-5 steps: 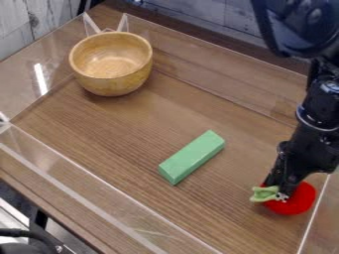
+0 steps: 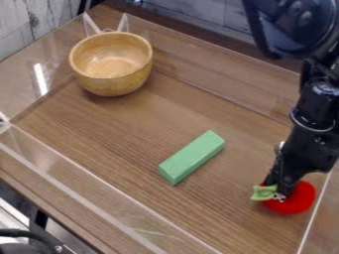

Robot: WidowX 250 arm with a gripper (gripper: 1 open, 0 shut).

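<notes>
My gripper point(image 2: 276, 183) reaches down from the right edge to a red round object point(image 2: 291, 203), perhaps a bowl, at the lower right. A small light-green piece point(image 2: 265, 193) is at the fingertips, over the red object's left side; whether the fingers are shut on it I cannot tell. A green rectangular block point(image 2: 191, 157) lies flat on the wooden table left of the gripper, apart from it.
A tan wooden bowl point(image 2: 111, 64) stands at the upper left. The middle and lower left of the table point(image 2: 93, 169) are bare. The dark arm fills the right side.
</notes>
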